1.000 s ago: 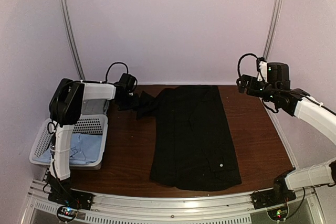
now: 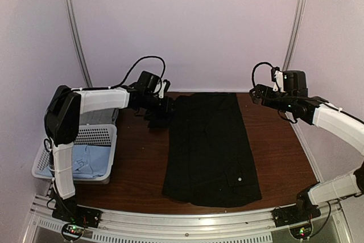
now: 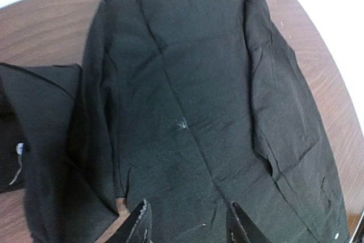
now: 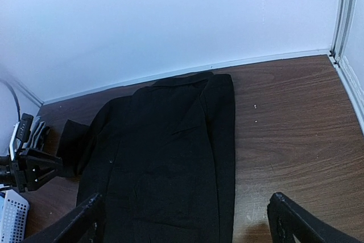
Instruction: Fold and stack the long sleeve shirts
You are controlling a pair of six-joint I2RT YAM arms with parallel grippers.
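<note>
A black long sleeve shirt [image 2: 207,152] lies spread on the wooden table, right side narrow, with a bunched sleeve [image 4: 74,140] sticking out at the back left. My left gripper [image 2: 166,105] is over that sleeve's area; in the left wrist view its open fingertips [image 3: 137,223] hang above the shirt, nothing between them. My right gripper [image 2: 259,94] is raised over the back right of the table, open and empty, its fingertips [image 4: 290,220] apart at the bottom of the right wrist view.
A white basket [image 2: 107,163] with folded light blue cloth [image 2: 94,159] stands at the left, a grey item [image 2: 96,116] behind it. Bare table [image 2: 278,169] lies right of the shirt and between basket and shirt. Walls enclose back and sides.
My left gripper has moved right and up from the back left toward the shirt. My right gripper has moved slightly left and down. The shirt looks about the same.
</note>
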